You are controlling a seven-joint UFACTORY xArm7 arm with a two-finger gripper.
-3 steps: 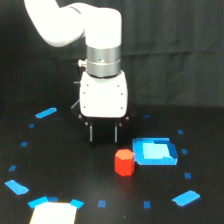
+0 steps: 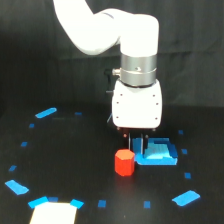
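Observation:
A red block with a hexagonal outline (image 2: 124,163) stands on the dark table near the middle of the camera view. Just right of it and slightly farther back lies a small blue tray (image 2: 173,160) with a light-blue area inside. My gripper (image 2: 136,143) points down from the white arm, above and behind the red block, partly in front of the tray's left side. Its dark fingers look apart, with nothing seen between them, though they blend into the background. Whether a finger touches the block or tray is unclear.
Blue tape strips (image 2: 186,198) and small blue squares mark the dark tabletop. A pale block-like item (image 2: 53,213) sits at the bottom left edge. Most of the table's left side is clear.
My gripper has moved right and somewhat lower, from left of the red block to above it and the tray. The block and tray stay where they were.

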